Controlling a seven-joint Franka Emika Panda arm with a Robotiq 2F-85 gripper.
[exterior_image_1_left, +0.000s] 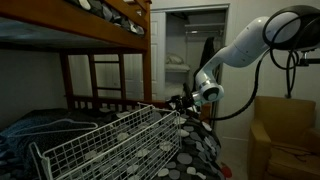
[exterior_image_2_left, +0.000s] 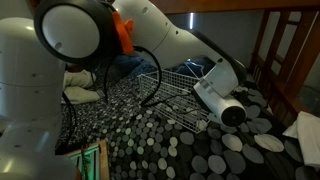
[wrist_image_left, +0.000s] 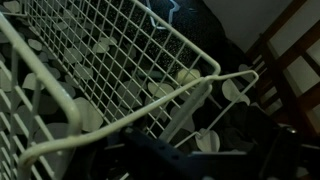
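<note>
A large white wire basket (exterior_image_1_left: 110, 148) stands on the polka-dot bedding, and my gripper (exterior_image_1_left: 180, 102) is at its far right end, close to the rim. The wrist view looks down into the basket (wrist_image_left: 110, 50), with its thick top rim crossing the picture near the gripper. At the bottom of that view the gripper's dark parts are in deep shadow; it is open, and I see nothing held. A pale hanger-shaped item (wrist_image_left: 165, 18) lies on dark cloth beyond the basket's mesh. In exterior view 2 the arm partly covers the basket (exterior_image_2_left: 172, 85).
Wooden bunk-bed posts (exterior_image_1_left: 146, 55) and an upper bunk rise behind and to the left. A tan armchair (exterior_image_1_left: 285, 140) stands at the right. Dotted bedding (exterior_image_2_left: 150, 150) spreads around the basket, with a white item (exterior_image_2_left: 305, 135) at its edge.
</note>
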